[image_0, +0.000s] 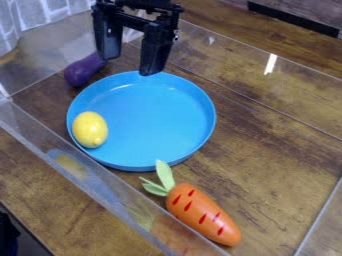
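Note:
The black gripper (132, 54) hangs above the back of a blue plate (162, 130), its two fingers spread wide and empty. On the plate's left side lies a yellow egg-shaped object (90, 129). A purple toy vegetable (84, 69), likely an eggplant, lies behind the plate to the left, left of the gripper. An orange toy carrot (202, 212) with green leaves lies in front of the plate at the lower right.
A transparent wall (128, 201) runs diagonally along the lower left, and more clear edging borders the back and right. The wooden surface (271, 140) right of the plate is clear.

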